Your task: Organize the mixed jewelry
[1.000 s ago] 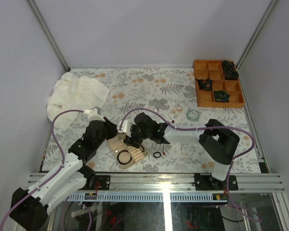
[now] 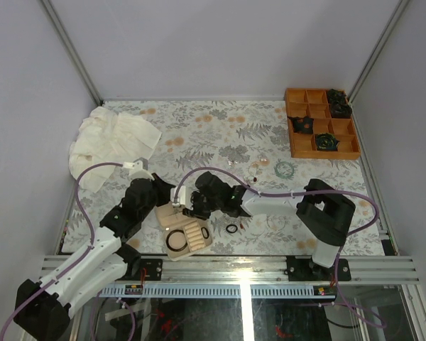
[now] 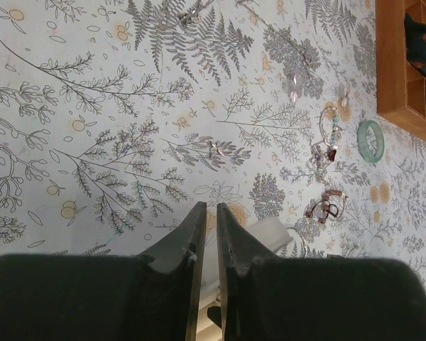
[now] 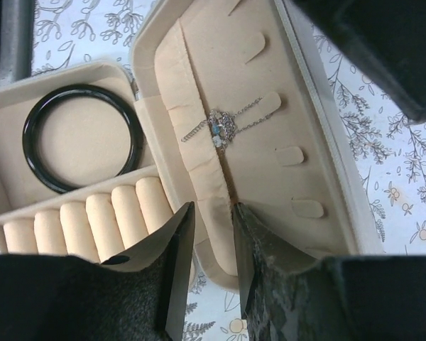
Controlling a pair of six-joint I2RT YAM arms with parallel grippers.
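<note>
An open beige jewelry case (image 2: 179, 246) lies at the front centre, under both arms. Its lid (image 4: 270, 64) has tabs and an elastic pocket, with a silver chain with pale blue beads (image 4: 220, 131) hanging there. The case base holds a black bangle (image 4: 35, 142) and padded ring rolls (image 4: 103, 220). My right gripper is over the case, part open, fingertips at the pocket; nothing is clearly visible between them. My left gripper is shut near the case; what it holds is hidden.
A wooden compartment tray (image 2: 324, 153) stands at the back right, a white cloth (image 2: 110, 142) at the left. Loose jewelry, including a jade bangle (image 3: 370, 153), lies mid-table. A small black ring (image 2: 231, 229) lies right of the case.
The right arm has shifted slightly right and down in the top view, and the case has moved slightly toward the front left. The left arm looks still.
</note>
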